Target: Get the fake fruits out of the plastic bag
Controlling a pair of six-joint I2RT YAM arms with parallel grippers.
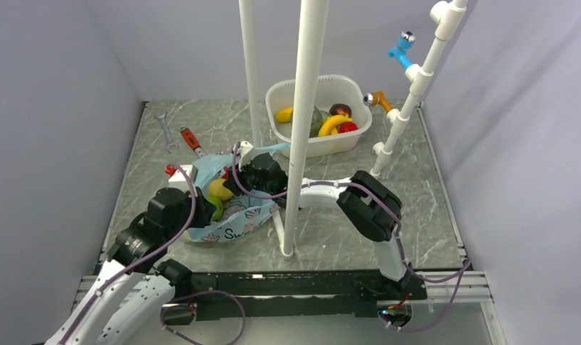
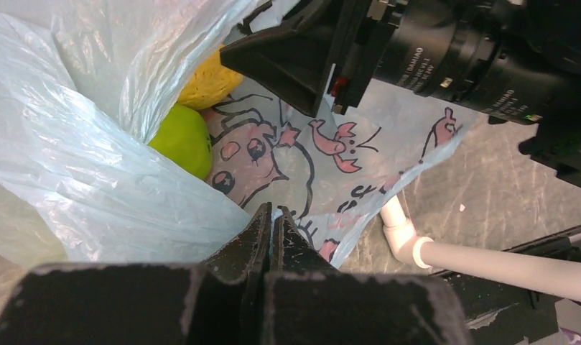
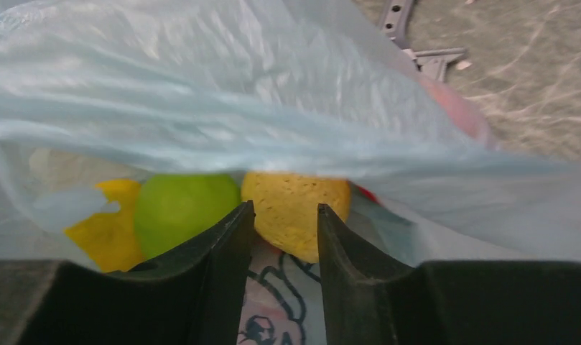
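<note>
The light-blue plastic bag (image 1: 233,226) lies open on the worktop, holding a yellow lumpy fruit (image 3: 287,201), a green fruit (image 3: 183,208) and another yellow piece (image 3: 115,230). My left gripper is shut at the bag's near side; whether plastic is caught in it is unclear. My right gripper is over the fruits, its fingertips apart with the lumpy yellow fruit showing between them; contact is hard to tell. Some red shows at the bag's far part, mostly hidden.
A white basket (image 1: 327,147) of fruits stands at the back. White pipes (image 1: 305,57) rise beside my right arm. A wrench (image 1: 165,129) and an orange-handled tool (image 1: 189,138) lie at the back left.
</note>
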